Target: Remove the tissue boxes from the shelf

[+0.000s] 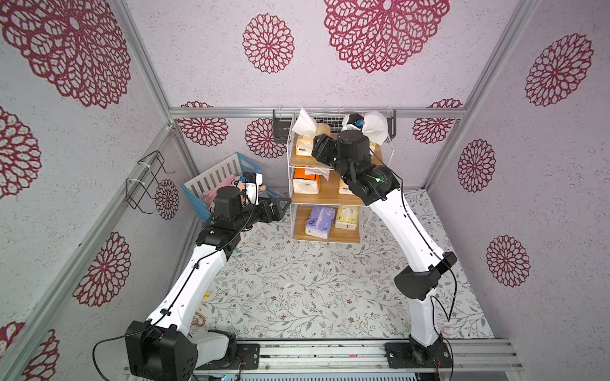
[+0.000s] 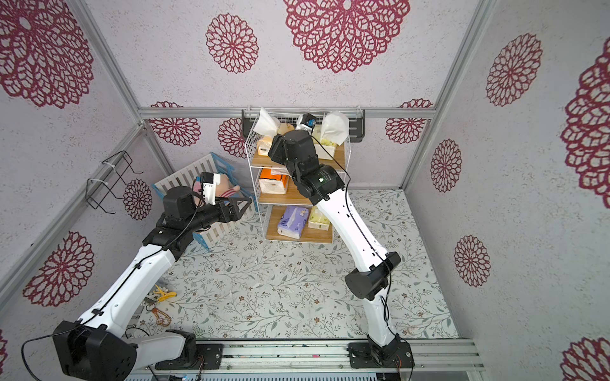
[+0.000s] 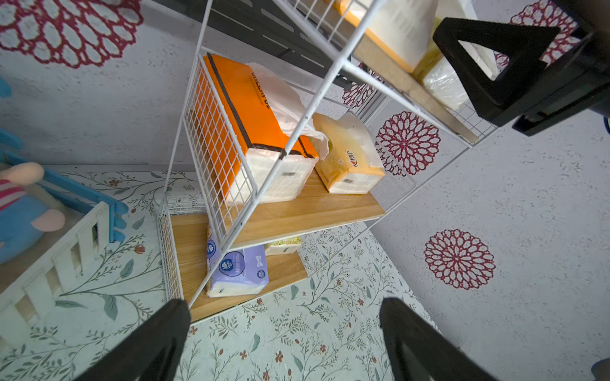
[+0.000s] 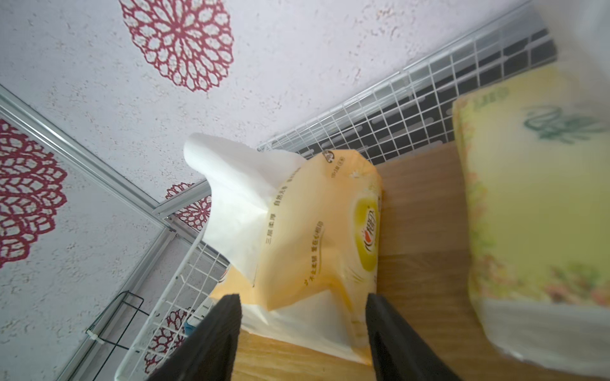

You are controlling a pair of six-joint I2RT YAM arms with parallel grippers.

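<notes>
On the top shelf's left side stands a yellow tissue pack (image 4: 317, 235) with a white tissue sticking out. My right gripper is in front of that pack, its fingers part open and one on either side of the pack's lower front; whether they touch it I cannot tell. A yellow-green tissue pack (image 4: 540, 209) stands to its right. The middle shelf bears an orange pack (image 3: 254, 127) and a light orange pack (image 3: 349, 155). On the bottom shelf are a purple pack (image 1: 319, 221) and a pale yellow pack (image 1: 346, 217). My left gripper is open and empty, left of the shelf.
White wire side panels (image 3: 213, 146) and a back grid (image 4: 406, 108) bound the wooden shelves. A blue-and-white crib (image 2: 190, 181) holding a plush toy stands left of the rack. The patterned floor (image 1: 305, 285) in front is clear except for a few small things at the left, near the base of my left arm.
</notes>
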